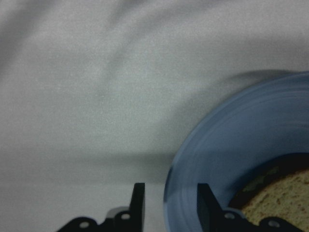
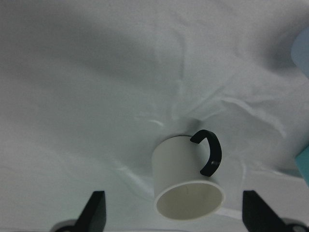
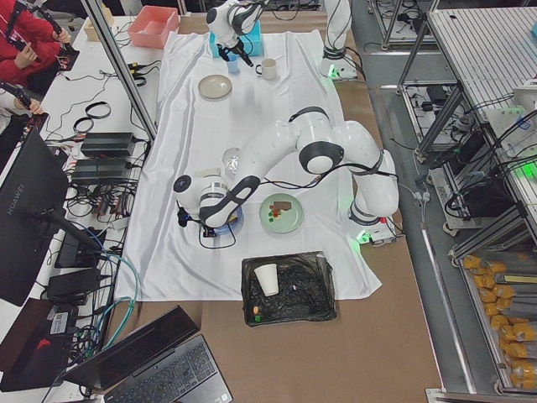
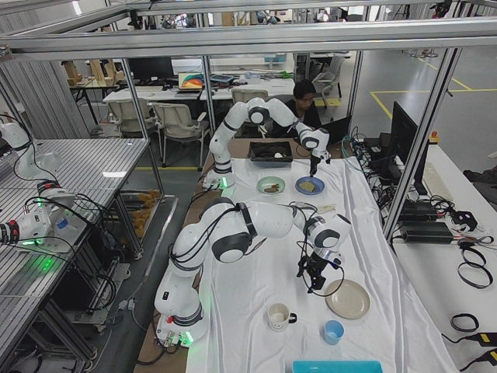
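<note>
My left gripper is open over the rim of a blue plate (image 1: 260,121), one finger either side of it; a round bread-like piece (image 1: 275,203) lies on the plate. In the right wrist view my right gripper is open, with a white mug (image 2: 174,164) with a black handle on its side or seen at a slant between and beyond the fingertips. A blue cup (image 4: 334,332) stands beside a beige plate (image 4: 348,306).
A green plate (image 3: 281,220) holds food pieces. A black lined bin (image 3: 302,294) with a white cup sits at one table end, a teal bin (image 4: 336,365) at the other. Much of the white cloth between is clear.
</note>
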